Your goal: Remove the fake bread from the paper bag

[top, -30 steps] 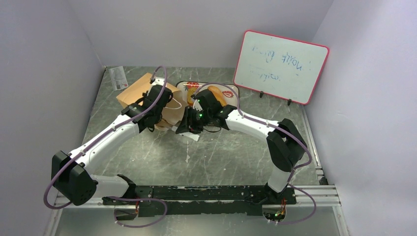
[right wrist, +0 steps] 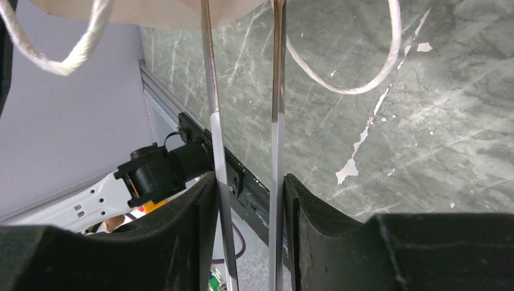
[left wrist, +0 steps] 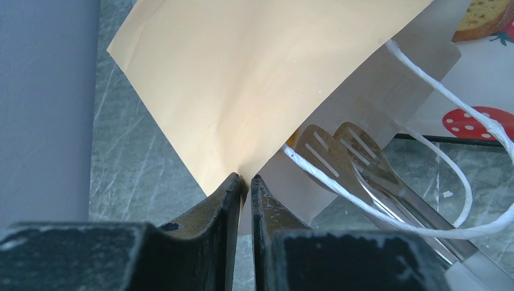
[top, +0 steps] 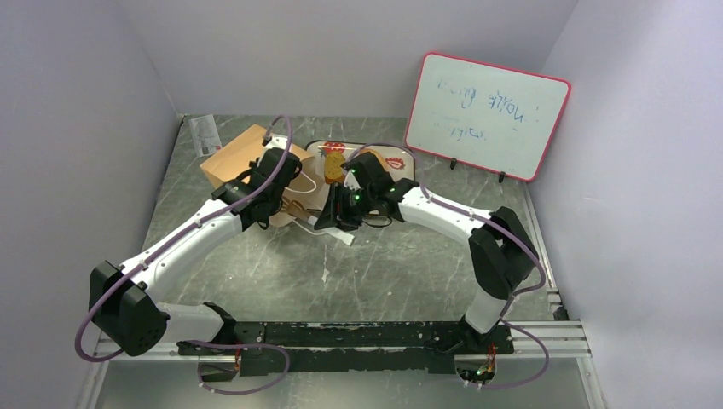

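The brown paper bag (top: 234, 160) lies tilted on the table, its mouth towards the middle. My left gripper is shut on the bag's rim, pinching a fold of paper. Metal tongs (left wrist: 397, 188) stand between the fingers of my right gripper, one arm against each finger; the fingers are wide apart. The slotted heads of the tongs are at the bag's mouth, behind a white handle cord. A small yellow-orange patch (left wrist: 292, 139) shows just past the paper edge, perhaps bread; the rest of the inside is hidden.
Behind the right gripper lies a strawberry-patterned tray (top: 401, 172) bearing a bread slice (top: 334, 168) and another piece, mostly covered by the arm. Loose white cord (right wrist: 339, 90) loops hang near the tongs. A whiteboard (top: 486, 111) leans back right; the front table is clear.
The left arm and bag look nearly still.
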